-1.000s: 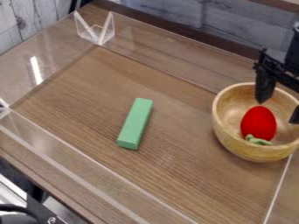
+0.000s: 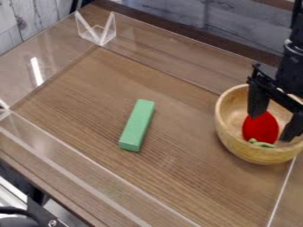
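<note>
A tan bowl (image 2: 228, 113) sits at the right of the wooden table, holding a red object (image 2: 260, 126) with a small green part at its lower end. My black gripper (image 2: 267, 97) comes in from the right edge and reaches over the bowl, above the red object; whether its fingers are open or shut is hard to tell. A flat green bar (image 2: 137, 124) lies left of the bowl on the table.
A clear V-shaped plastic piece (image 2: 97, 27) stands at the back left. The wooden table (image 2: 71, 106) is mostly clear at left and front. Dark cables lie at the lower left corner.
My gripper has come lower and nearer over the bowl, toward the red object. The bowl, red object and green bar look about the same.
</note>
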